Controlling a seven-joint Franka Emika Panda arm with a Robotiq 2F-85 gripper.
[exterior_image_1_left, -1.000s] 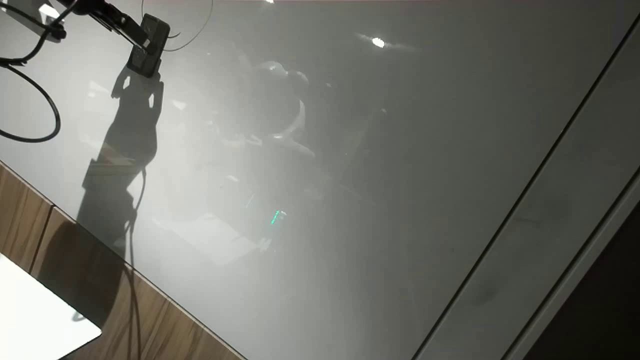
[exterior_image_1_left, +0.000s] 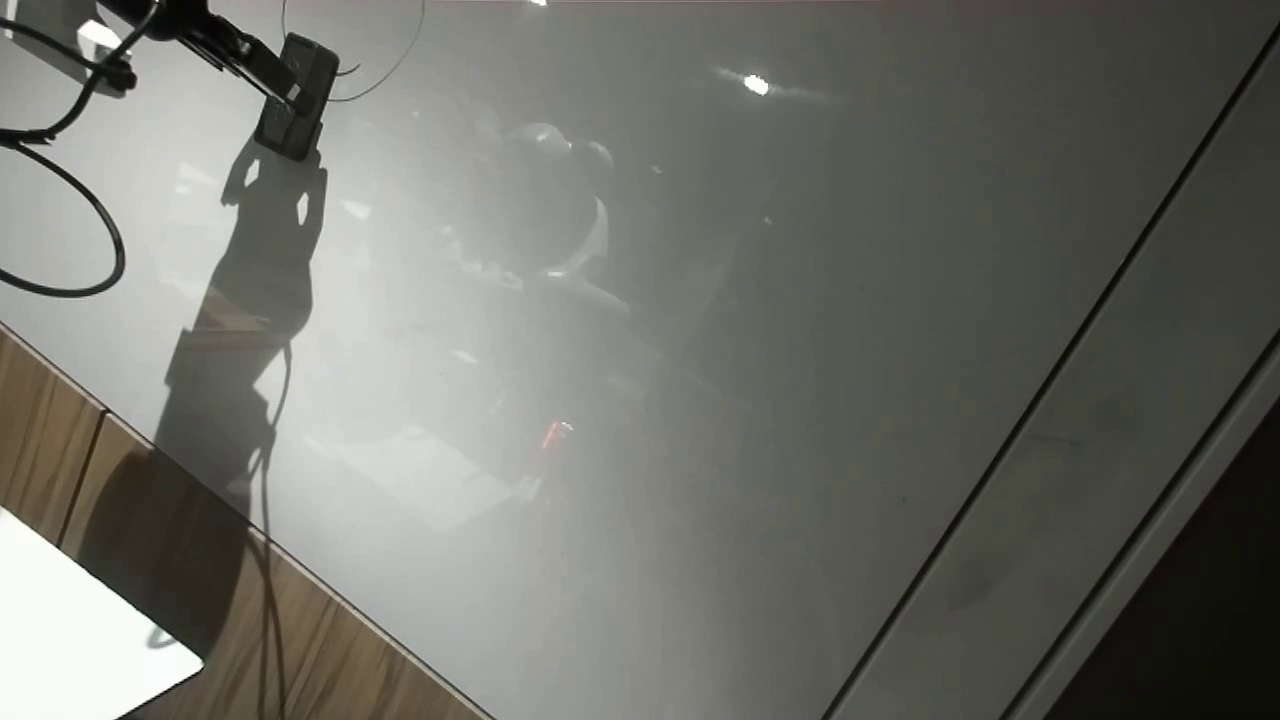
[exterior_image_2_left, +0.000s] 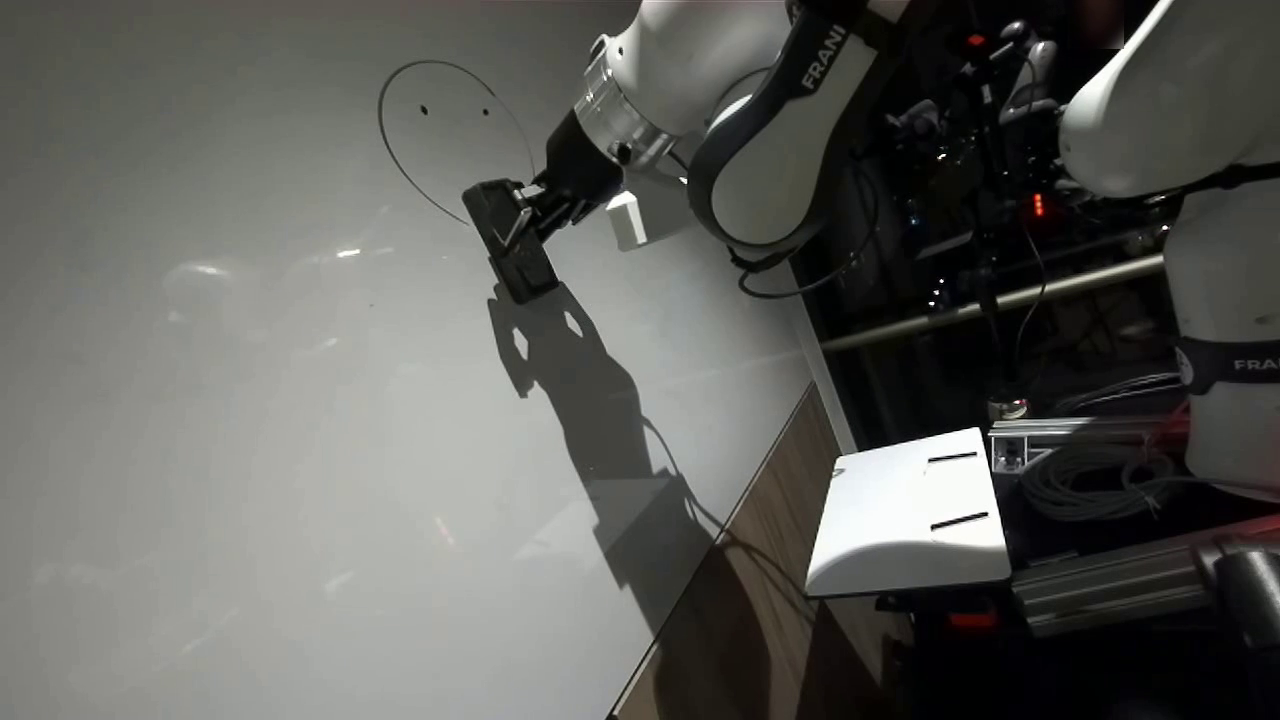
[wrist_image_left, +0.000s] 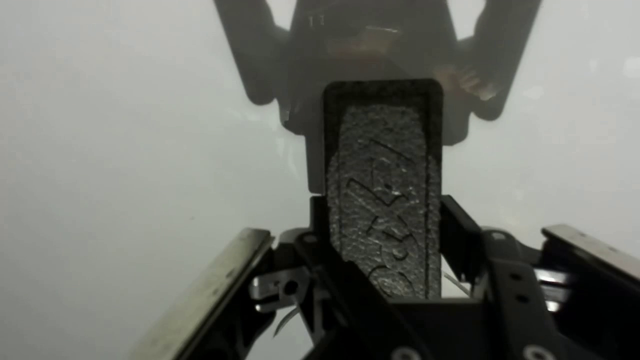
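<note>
A dark rectangular eraser (wrist_image_left: 384, 186) with embossed lettering is clamped by its long sides between the fingers of my gripper. In the second exterior view the eraser (exterior_image_2_left: 510, 240) lies against or very close to the white glossy board (exterior_image_2_left: 300, 480); exact contact cannot be told. Above and beside it is a thin drawn circle (exterior_image_2_left: 381, 114) with two dots inside, like a face. The circle's line is hidden or broken near the eraser. In the first exterior view a short curved stroke (exterior_image_1_left: 348, 71) shows just right of the eraser (exterior_image_1_left: 294, 120).
Wood-grain flooring or panel (exterior_image_1_left: 324, 636) borders the board, with a white flat-topped box (exterior_image_2_left: 912, 516) beyond it. A black cable (exterior_image_1_left: 114, 240) loops from the arm. Much of the board is clear, apart from reflections and the arm's shadow.
The eraser and gripper have shifted very slightly down in the first exterior view, and the cable loop hangs a little lower. A small reflected light turned from green to red.
</note>
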